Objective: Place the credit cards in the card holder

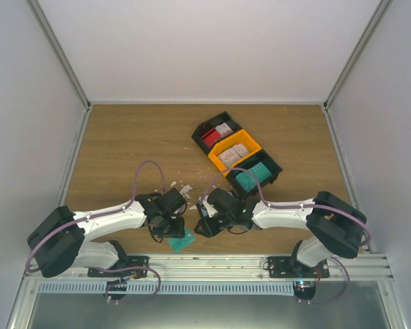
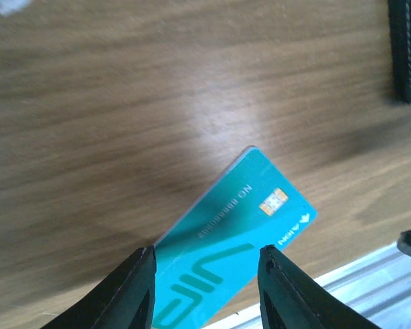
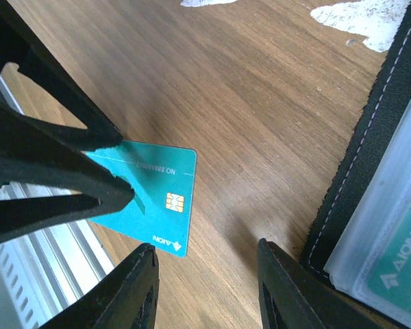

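A teal credit card [image 1: 181, 242] lies on the table near its front edge, chip and printed digits up in the left wrist view [image 2: 219, 226]. My left gripper stands open over the card's near part, a finger to each side. In the right wrist view the left gripper's dark fingers [image 3: 89, 199] cover part of the card [image 3: 168, 199]. My right gripper is open above bare wood, between the card and the card holder [image 3: 359, 147]. The holder is black with pale stitching, and a teal card [image 3: 397, 274] shows under its clear pocket.
Three joined trays stand further back: a black one [image 1: 198, 132] with red and white cards, a yellow one [image 1: 254, 145], and a black one [image 1: 277, 168] with teal cards. White worn patches [image 3: 366, 20] mark the table. The back left is clear.
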